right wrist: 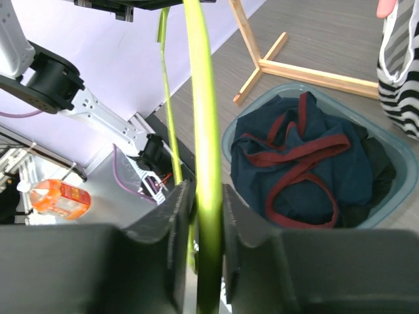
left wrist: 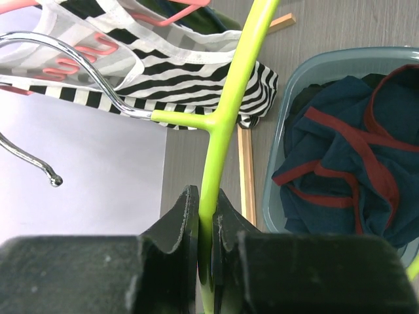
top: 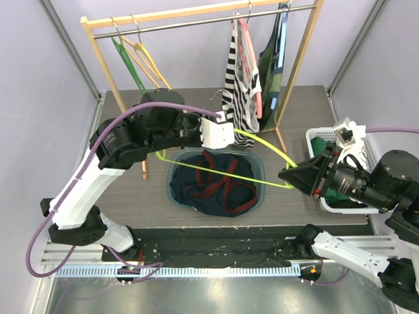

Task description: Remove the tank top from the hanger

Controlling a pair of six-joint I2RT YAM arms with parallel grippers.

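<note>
A bare lime-green hanger (top: 226,173) with a chrome hook (left wrist: 91,69) is stretched between my two arms, above the floor. My left gripper is shut on its upper bar, near the hook's neck. At the other end, the hanger's bar (right wrist: 204,98) runs between the fingers of my right gripper. Those fingers stand close on both sides, and whether they press on it is unclear. Navy cloth with dark red trim (right wrist: 294,154), looking like a tank top, lies crumpled in the grey-blue bin (top: 262,170), apart from the hanger.
Behind stands a wooden rack (top: 190,9) with empty hangers on its left and a striped top (top: 245,85) and green garment (top: 270,72) on its right. A white basket (top: 313,139) of clothes is at the right. Bare floor (top: 131,203) shows left of the bin.
</note>
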